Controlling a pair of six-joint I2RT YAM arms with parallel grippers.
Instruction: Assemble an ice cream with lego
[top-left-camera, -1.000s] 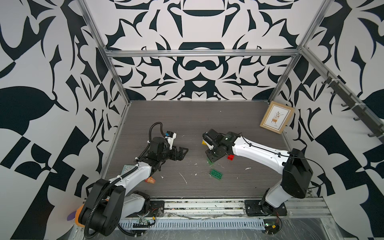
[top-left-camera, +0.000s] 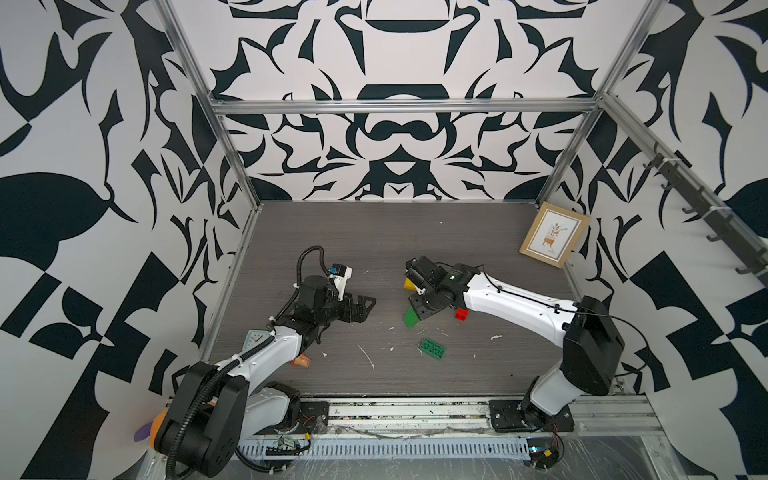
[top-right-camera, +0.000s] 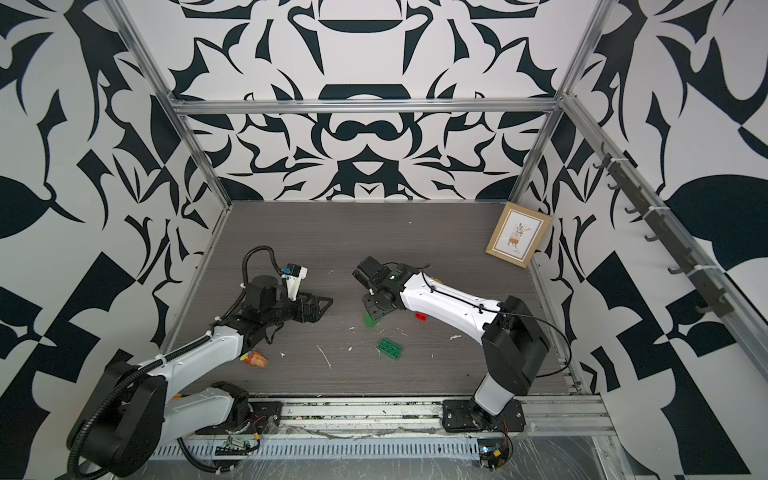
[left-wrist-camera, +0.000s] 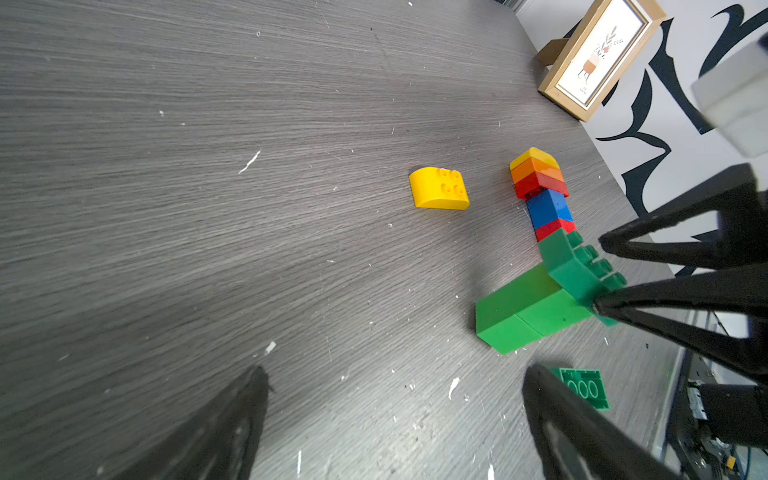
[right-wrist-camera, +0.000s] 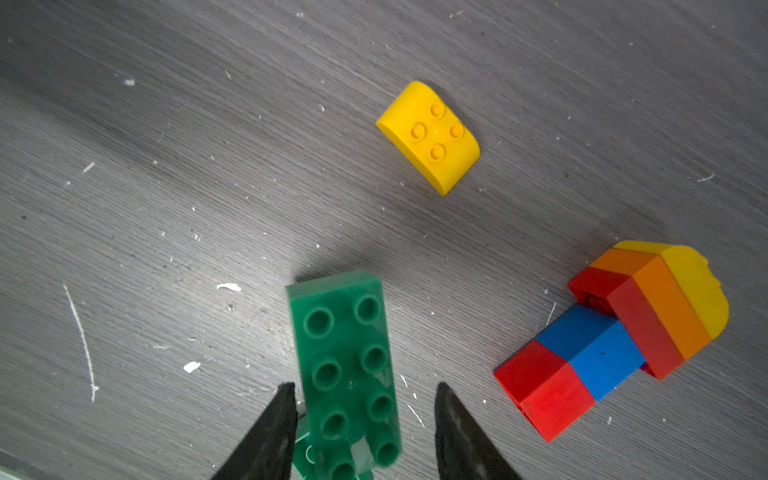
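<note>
In the right wrist view, a dark green brick (right-wrist-camera: 348, 360) shows its studs between the fingers of my right gripper. The fingers are part open: the left finger lies close against the brick, while a gap shows beside the right finger. From the left wrist view, this brick (left-wrist-camera: 580, 268) tops lighter green bricks (left-wrist-camera: 528, 312), which rest on the table. My left gripper (top-left-camera: 364, 308) is open and empty, off to the left. A yellow brick (left-wrist-camera: 440, 189) with curved ends lies alone. Nearby is a stack of red, blue, orange and yellow bricks (right-wrist-camera: 616, 320).
A separate green brick (top-left-camera: 432, 348) lies nearer the front edge. An orange piece (top-right-camera: 254, 359) lies by the left arm. The framed picture (top-left-camera: 553, 234) stands at the back right. The table's back half is mostly clear.
The green stack has come further out from under my right gripper, shifting slightly left and showing more of its side. Both arms have barely moved.
</note>
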